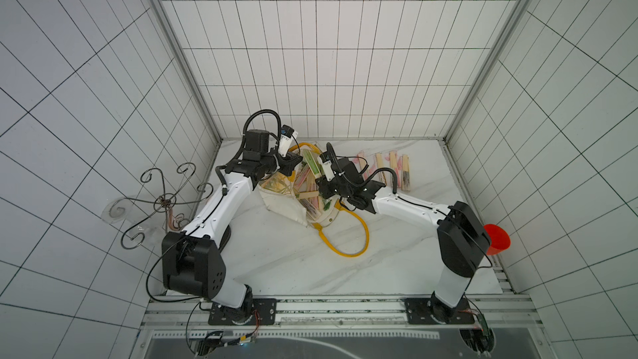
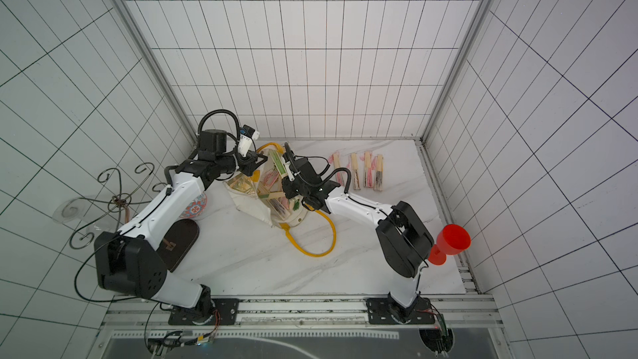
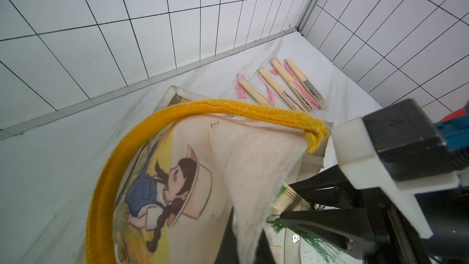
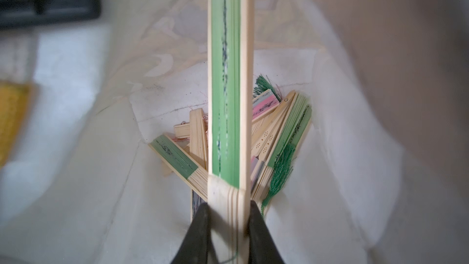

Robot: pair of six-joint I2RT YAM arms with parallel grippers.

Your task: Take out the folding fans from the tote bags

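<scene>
The cream tote bag point(image 1: 284, 204) with yellow handles lies open on the table. My left gripper is shut on the bag's cloth edge, seen in the left wrist view beside the printed girl point(image 3: 183, 190). Over the bag's mouth, my right gripper has a green folding fan point(image 4: 225, 93) between its fingers, gripped near its bare wooden end. Below that fan, several more fans lie crisscrossed on the bag's floor, including a green one with a green tassel point(image 4: 281, 176). The held fan hides part of the pile.
Several fans with pink tassels lie in a row at the back right, one of them a wooden fan point(image 2: 378, 173). A red cup point(image 2: 453, 239) stands at the right edge, a scrolled metal stand point(image 2: 119, 200) at the left. The front of the table is clear except for a dark oval board at the left.
</scene>
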